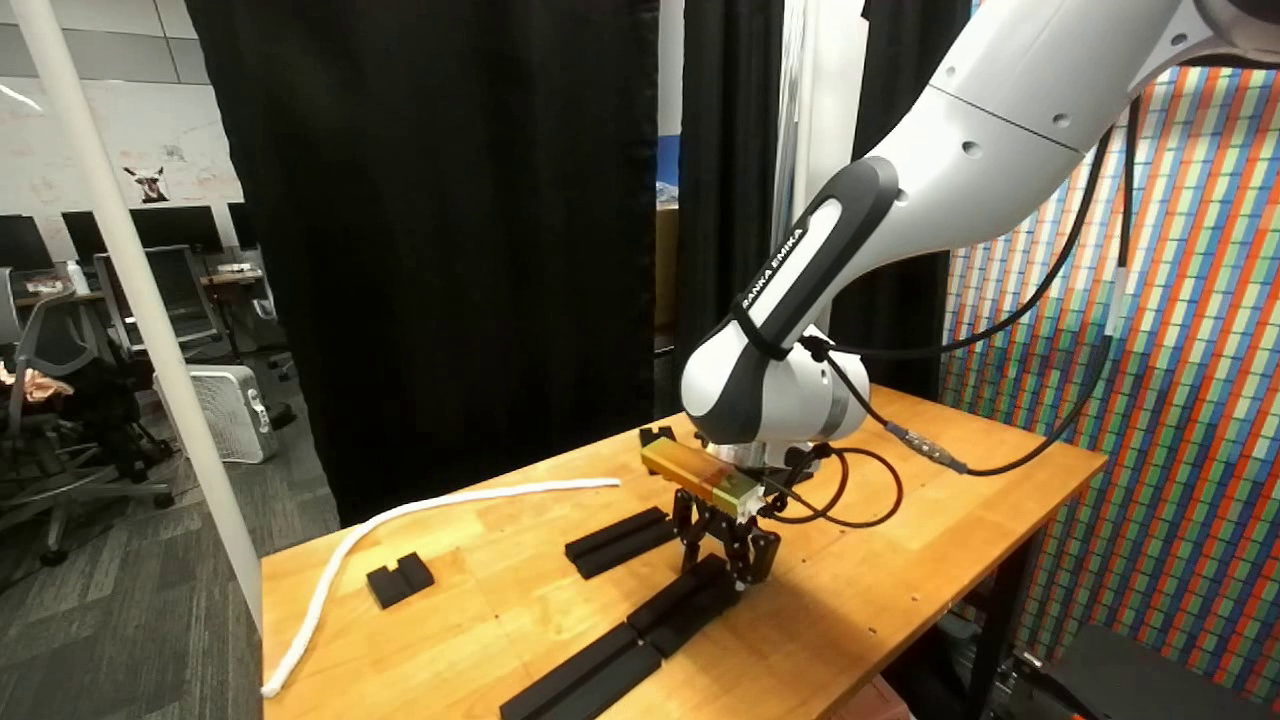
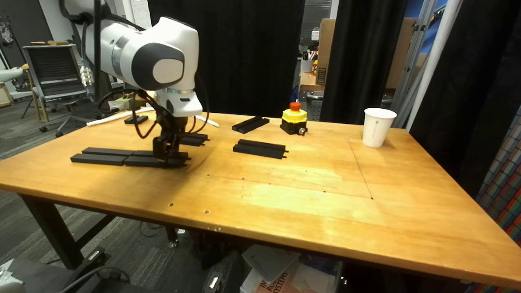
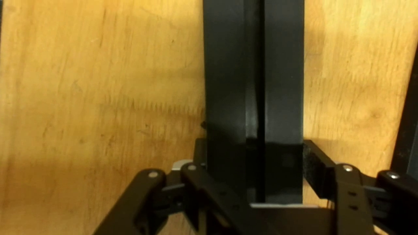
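Note:
My gripper [image 1: 726,558] is shut on a black grooved track piece [image 1: 684,607] lying flat on the table. In the wrist view one finger [image 3: 200,150] presses on the left side of the held piece [image 3: 284,90] and the other [image 3: 313,164] on its right, near the piece's end. A second black track piece [image 1: 581,674] lies in line with it, end to end, grooves roughly aligned. Only a thin seam shows between the two in exterior view 2, where the second piece [image 2: 97,159] is on the left; whether they are locked together I cannot tell.
Another track piece [image 1: 620,542] lies parallel, close by. Two more, one nearer [image 2: 259,148] and one farther [image 2: 250,124], lie beyond the arm. A short black block [image 1: 399,581], white cord [image 1: 420,506], emergency stop button [image 2: 294,119] and paper cup [image 2: 377,127] stand around. The front right table is clear.

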